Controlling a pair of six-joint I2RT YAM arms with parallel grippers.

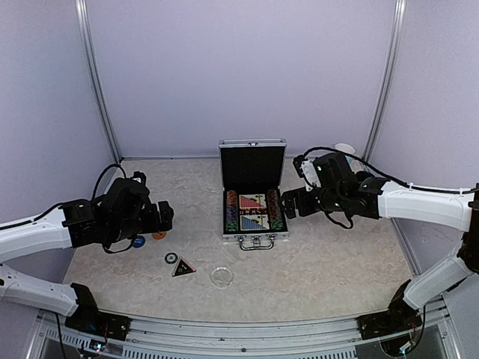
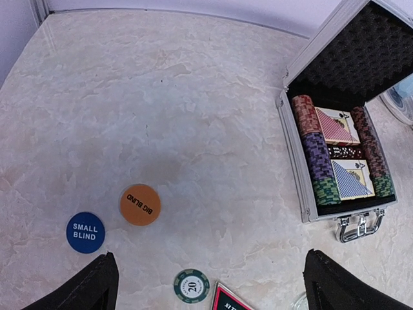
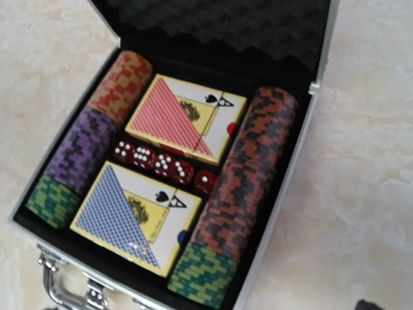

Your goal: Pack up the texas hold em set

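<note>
The silver case (image 1: 254, 237) stands with its lid up at the back middle. Inside it, the right wrist view shows a red card deck (image 3: 184, 116), a blue card deck (image 3: 135, 216), a row of red dice (image 3: 161, 165) and chip stacks along both sides. Loose on the table lie the blue small blind button (image 2: 85, 232), the orange big blind button (image 2: 140, 205), a round 20 chip (image 2: 191, 286) and a black triangular piece (image 1: 183, 267). My left gripper (image 1: 166, 216) hangs open and empty above the left side. Beside the case, my right gripper (image 1: 290, 203) is open and empty.
A clear round dish (image 1: 221, 277) sits in front of the case. Behind the right arm a pale round object (image 1: 345, 148) is partly hidden. The front right of the table (image 1: 337, 269) is free.
</note>
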